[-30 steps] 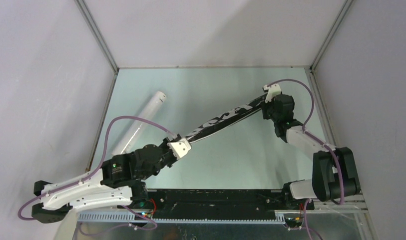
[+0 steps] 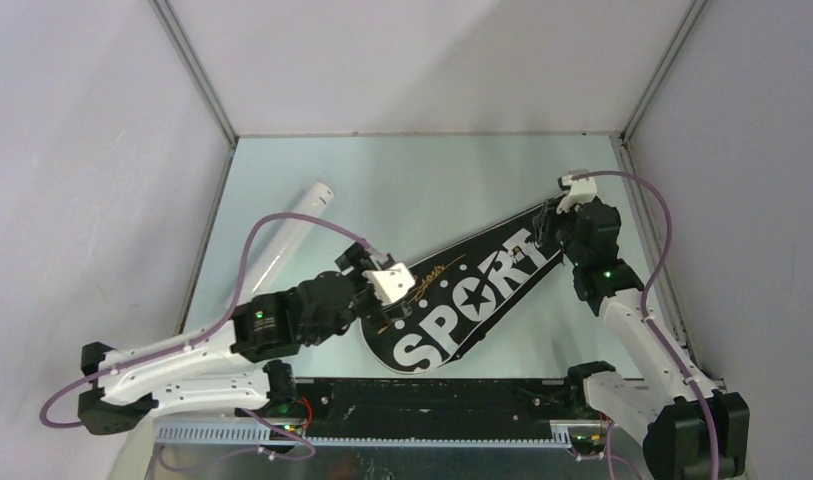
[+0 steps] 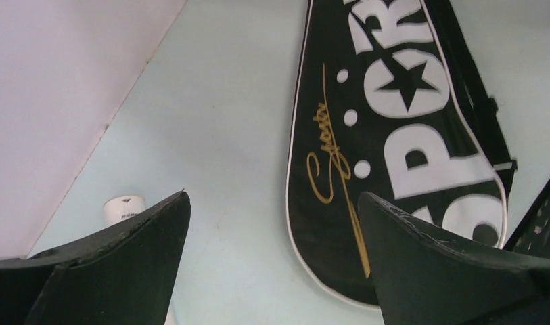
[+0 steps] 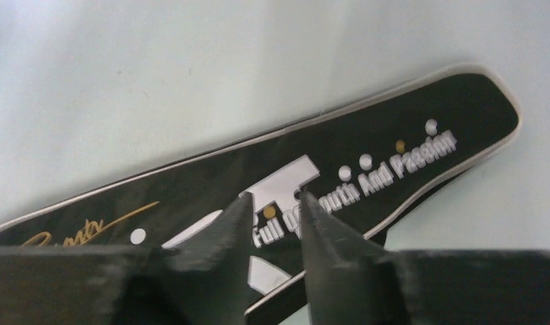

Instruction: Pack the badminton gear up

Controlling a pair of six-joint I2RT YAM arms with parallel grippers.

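A black racket bag (image 2: 452, 300) printed SPORT in white lies flat and diagonal on the table. My left gripper (image 2: 372, 295) is over the bag's wide end; in the left wrist view its fingers stand wide open above the bag (image 3: 333, 223), empty. My right gripper (image 2: 550, 215) is over the narrow end; in the right wrist view its blurred fingertips are slightly apart above the printed face (image 4: 394, 122), holding nothing visible. A white shuttlecock tube (image 2: 292, 230) lies to the left, also partly in the left wrist view (image 3: 123, 206).
The pale table (image 2: 422, 170) is clear behind the bag and at the front right. White walls (image 2: 102, 120) enclose it at left, back and right, with metal rails along the edges.
The bag has gone from a narrow strip stretched between my grippers to lying flat, printed face up. Both grippers have released it; the left moved right, the right shifted slightly.
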